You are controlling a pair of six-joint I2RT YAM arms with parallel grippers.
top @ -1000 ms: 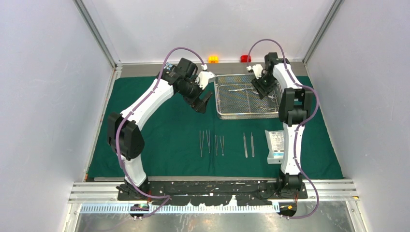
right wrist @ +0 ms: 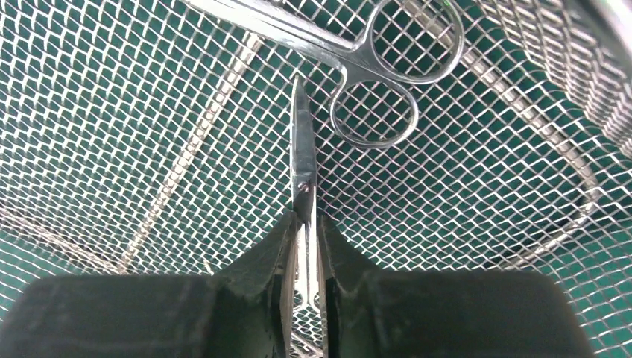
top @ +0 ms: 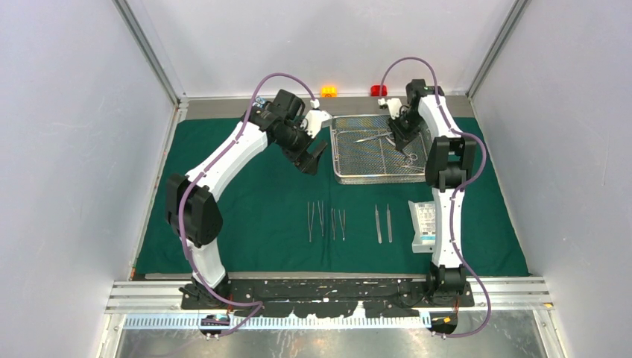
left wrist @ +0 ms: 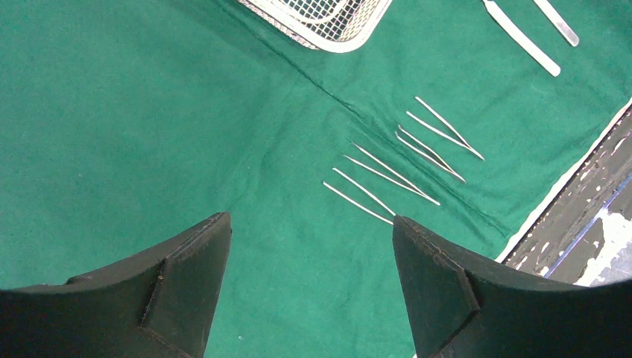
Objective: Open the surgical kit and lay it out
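Note:
A wire mesh basket (top: pixel 380 179) stands at the back right of the green cloth, holding several metal instruments. My right gripper is down inside it. Its fingers are close together on either side of a slim hinged scissor-like instrument (right wrist: pixel 302 142), and whether they clamp it cannot be told. Ring-handled scissors (right wrist: pixel 358 60) lie on the mesh just beyond its tip. Left of the basket my left gripper is open and empty above the cloth. In front, several tweezers (left wrist: pixel 376 171) and two flat handles (left wrist: pixel 525 41) lie spread out.
A white box with a printed label (top: pixel 425 224) sits at the front right, beside the right arm. Yellow (top: pixel 329 92) and red (top: pixel 378 90) blocks stand at the back edge. Cloth on the left and front left is bare.
The right gripper has shifted slightly within the basket. Scissor rings beside it have moved a little to the left, and a slender instrument has tilted. The left arm has stayed put.

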